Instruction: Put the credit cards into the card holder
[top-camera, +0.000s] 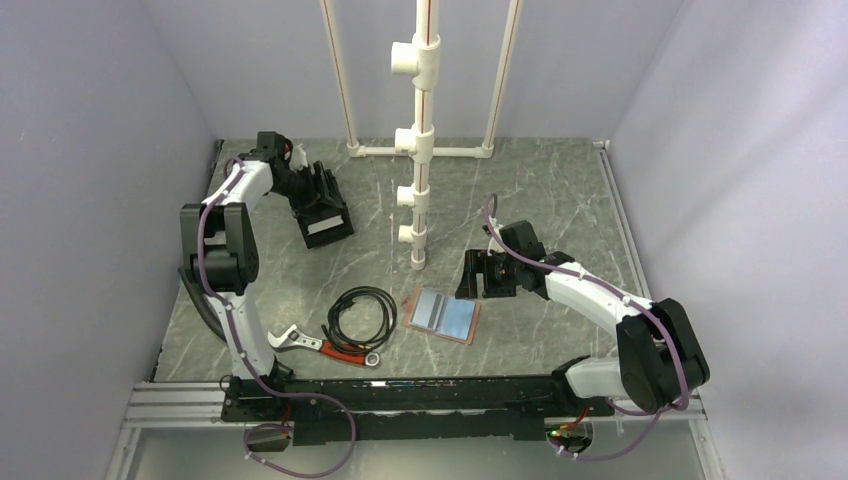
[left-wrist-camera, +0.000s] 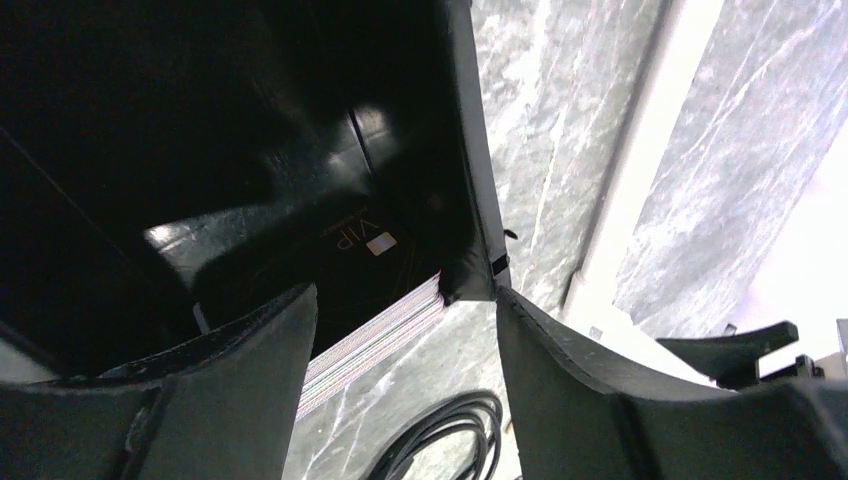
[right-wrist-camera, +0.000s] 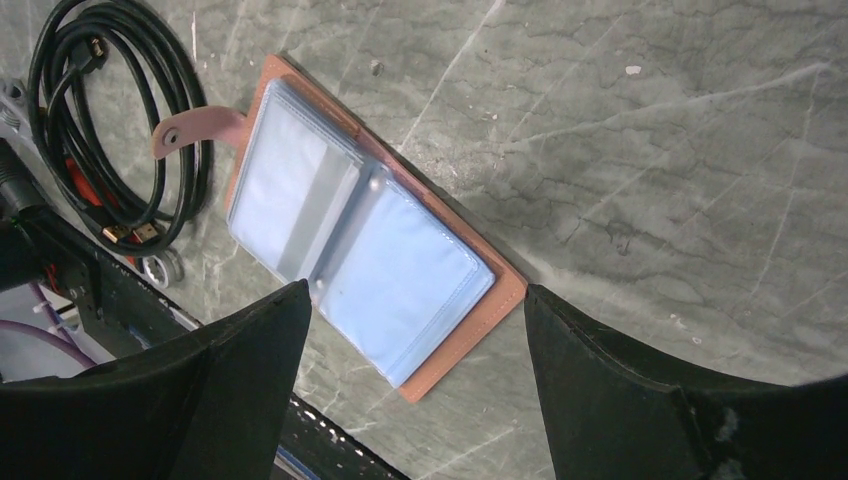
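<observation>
A stack of cards (left-wrist-camera: 322, 262) lies in a black box (left-wrist-camera: 480, 150); its top card is black and marked VIP, and pale edges show along one side. Over the stack stands my left gripper, open, its fingers apart with nothing gripped between them. From above, that gripper covers part of the box (top-camera: 329, 239). The card holder (right-wrist-camera: 410, 285) lies unfolded on the table, with a brown border, clear bluish sleeves and a snap strap. My right gripper is open above the holder's near end and holds nothing.
A coiled black cable (top-camera: 360, 322) and an orange-handled wrench (top-camera: 320, 346) lie left of the holder. A white pipe post (top-camera: 421, 160) rises between the box and the right arm. The back right of the table is bare.
</observation>
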